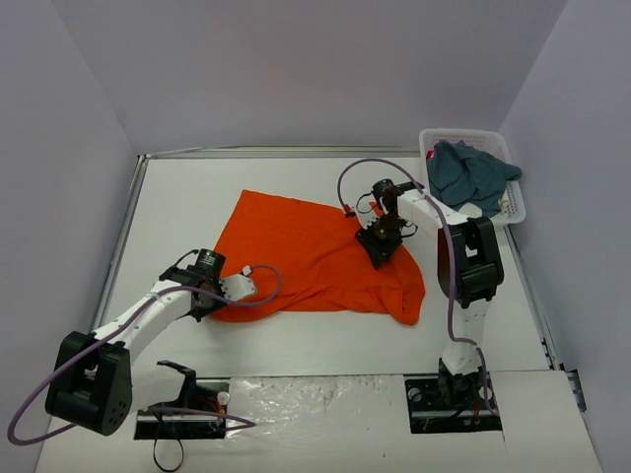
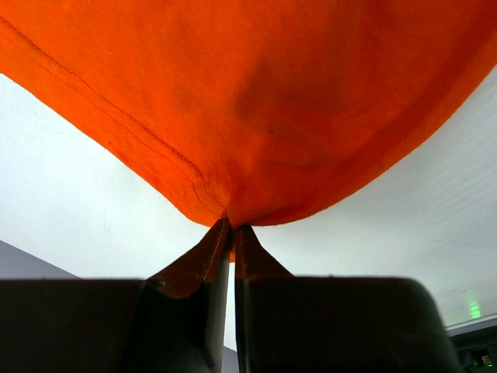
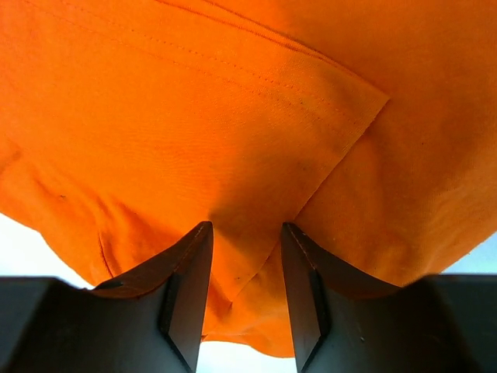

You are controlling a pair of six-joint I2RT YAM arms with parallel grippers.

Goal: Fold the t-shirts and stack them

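Note:
An orange t-shirt [image 1: 306, 251] is spread over the middle of the white table, its right end wrinkled. In the left wrist view my left gripper is shut on a hemmed corner of the orange cloth [image 2: 295, 116], at the shirt's front left in the top view. My right gripper is part open over the right part of the shirt. Below it a stitched sleeve-like edge [image 3: 342, 116] lies across the cloth, and nothing is clearly held between its fingers.
A white basket [image 1: 513, 202] at the back right holds a crumpled teal cloth [image 1: 468, 175]. Bare table [image 1: 177, 187] shows left of the shirt and along the front.

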